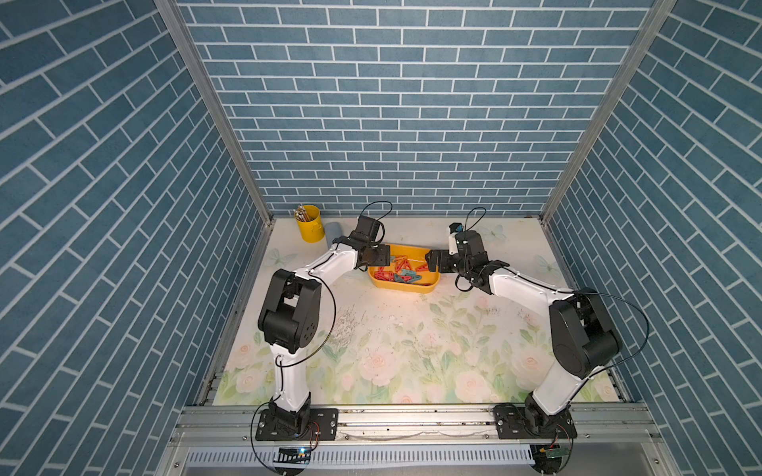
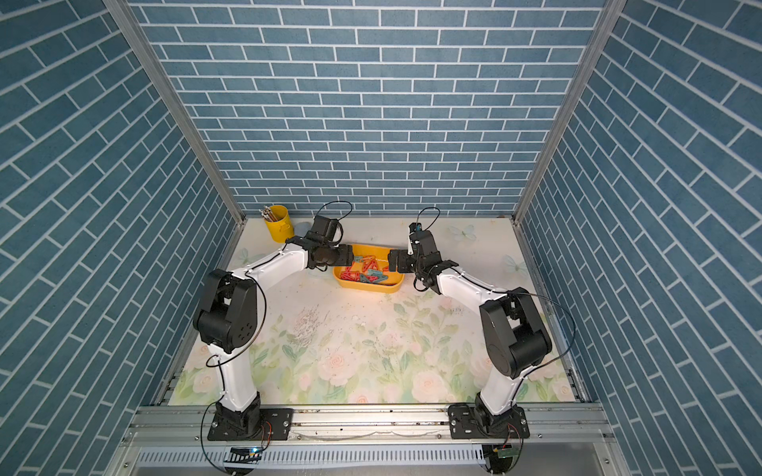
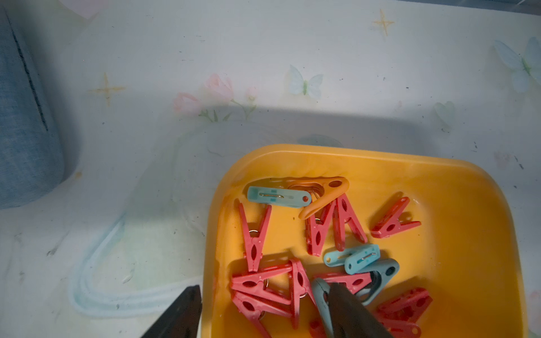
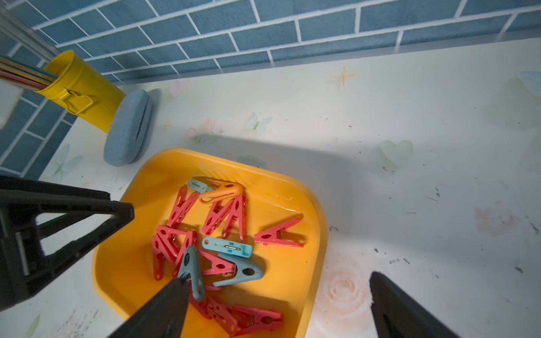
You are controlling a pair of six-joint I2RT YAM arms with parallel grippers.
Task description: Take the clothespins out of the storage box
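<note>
An orange storage box [image 1: 405,287] sits mid-table, holding several clothespins: red ones [image 3: 253,242], light blue ones [image 3: 279,196], an orange one [image 4: 219,191] and grey-blue ones [image 4: 191,270]. My left gripper is over the box's left part, fingers apart, with clothespins visible below and between them. My right gripper hangs over the box's right end, fingers spread wide, one over the box and the other over the table outside, none of the clothespins visibly held.
A yellow bucket [image 1: 312,230] with sticks stands at the back left, beside a grey-blue soft case [image 4: 126,126]. The front of the table and the area right of the box are clear.
</note>
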